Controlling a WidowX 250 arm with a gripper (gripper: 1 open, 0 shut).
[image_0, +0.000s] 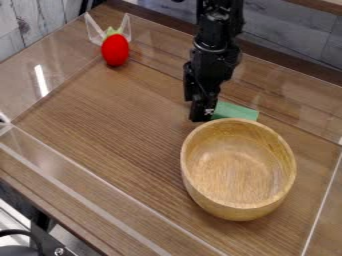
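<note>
The black robot gripper (206, 101) hangs from the top of the camera view, its fingertips low beside a mint-green block (235, 113) that lies on the wooden table just behind a large tan bowl (235, 190). The fingertips are at the block's left end; whether they are shut on it is hard to tell. The bowl is empty.
A red object (115, 50) with a pale item behind it sits at the back left. The left and middle of the table (94, 140) are otherwise clear. Part of a black cable or object shows at the bottom left corner.
</note>
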